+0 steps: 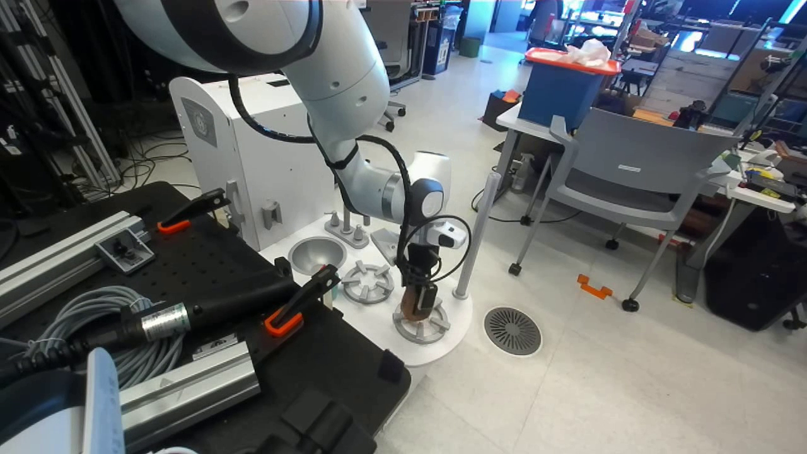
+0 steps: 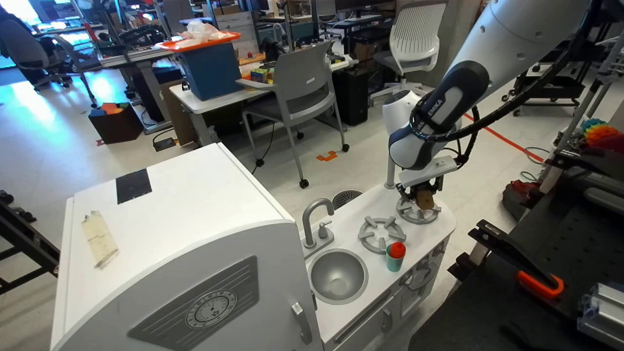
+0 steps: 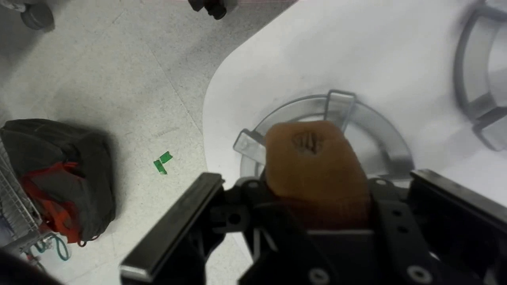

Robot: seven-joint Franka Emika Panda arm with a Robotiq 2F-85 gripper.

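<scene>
A brown, block-like object (image 3: pixel 316 166) with a dark mark on its face is held between the black fingers of my gripper, which is shut on it. In exterior view 1 the brown object (image 1: pixel 416 304) appears over the grey burner ring (image 1: pixel 421 330) near the counter's rounded end. Exterior view 2 shows the gripper (image 2: pixel 422 194) there too, with the brown object (image 2: pixel 425 201) low over the ring (image 2: pixel 418 219). Whether its underside touches the ring, I cannot tell.
A second burner ring (image 2: pixel 381 234) is empty. Beside it stands a teal cup (image 2: pixel 395 258) with a red top, close to the sink (image 2: pixel 338 277) and faucet (image 2: pixel 316 219). An upright grey post (image 1: pixel 478 234) rises near the arm. The black table (image 1: pixel 333 378) borders the counter.
</scene>
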